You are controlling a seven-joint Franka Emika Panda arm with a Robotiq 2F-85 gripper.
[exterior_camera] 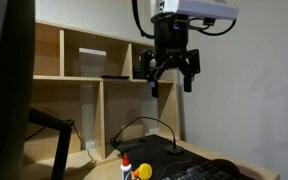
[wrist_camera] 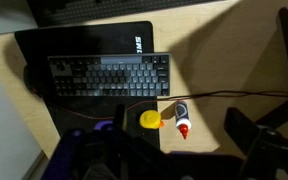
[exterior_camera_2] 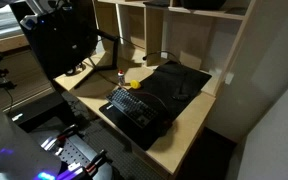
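Observation:
My gripper (exterior_camera: 171, 84) hangs open high above the desk in the first exterior view, with nothing between its fingers. Looking down from the wrist, the gripper has its dark fingers spread wide near the lower edge. Well below them lie a small white bottle with a red tip (wrist_camera: 183, 122) and a round yellow object (wrist_camera: 150, 119) to its left. A dark keyboard (wrist_camera: 109, 75) rests on a black mat (wrist_camera: 84, 40). In the second exterior view, the bottle (exterior_camera_2: 121, 76) and yellow object (exterior_camera_2: 134, 85) are beyond the keyboard (exterior_camera_2: 134, 106).
A wooden shelf unit (exterior_camera: 81, 60) stands at the back of the desk. A thin cable (wrist_camera: 224, 93) crosses the surface by the bottle. The black mat carries a dark object, probably a mouse (exterior_camera_2: 166, 127), near its front edge. Bare wood (exterior_camera_2: 182, 130) shows along the desk's right side.

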